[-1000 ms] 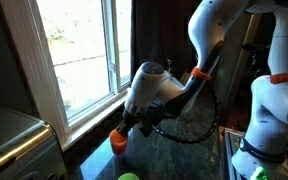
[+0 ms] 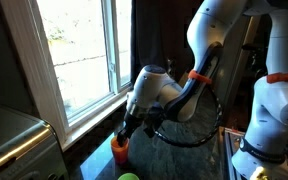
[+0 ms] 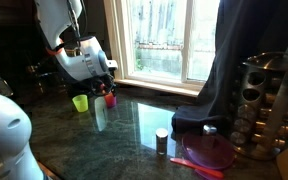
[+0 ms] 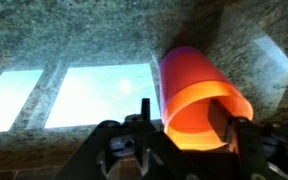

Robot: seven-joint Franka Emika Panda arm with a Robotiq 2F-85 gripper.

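An orange cup stands near the window, its mouth turned toward the wrist camera. My gripper is at its rim, part open. The left fingertip is outside the cup and the right fingertip is within its mouth, with the near wall between them. A clear gap shows on the left side; contact on the right cannot be told. In exterior view 1 the orange cup is just below the gripper.
A green cup stands close to the orange one. Farther along the dark counter are a small canister, a purple plate with a red-handled utensil, and a metal rack. Mid-counter is mostly clear.
Over the last second my arm and the orange cup have come down slightly together. Compared with about a second ago, both are slightly lower.
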